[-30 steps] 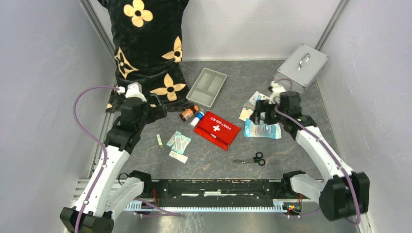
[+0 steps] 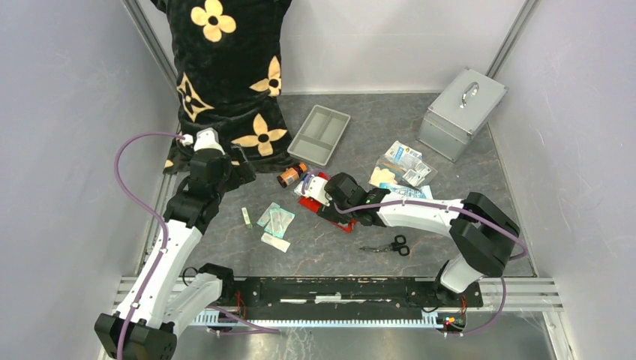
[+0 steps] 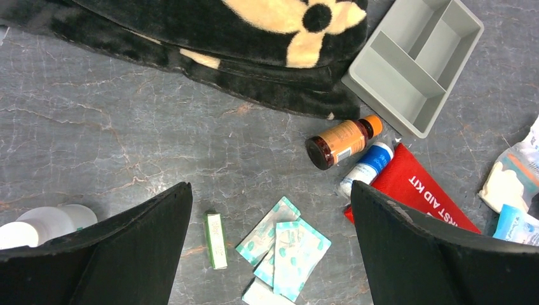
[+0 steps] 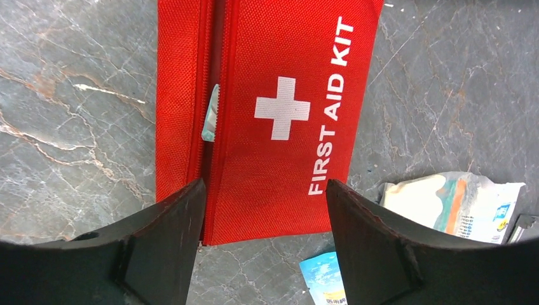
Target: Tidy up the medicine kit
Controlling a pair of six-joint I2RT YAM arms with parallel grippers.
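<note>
In the right wrist view the red first aid kit pouch [image 4: 286,159] lies flat, its slit parted a little with something pale showing inside. Over its lower end stands my right gripper, fingers apart, nothing gripped. From above, that arm hides most of the pouch. My left gripper is open and empty, just beside the small items. Below it show a brown bottle [image 3: 343,141], a white bottle with a blue label [image 3: 368,166], bandage packets [image 3: 295,254] and a slim green-white box [image 3: 216,240]. Black scissors [image 2: 394,246] lie near the front.
A grey divided tray [image 2: 320,135] sits at the back beside a dark cushion [image 2: 225,75]. The silver case [image 2: 461,112] stands shut at the back right. Clear bags [image 2: 403,165] and a blue packet [image 2: 406,190] lie right of the pouch.
My right arm has swung left from the clear bags to above the red pouch, now covering most of it in the top view. The left arm has stayed nearly still.
</note>
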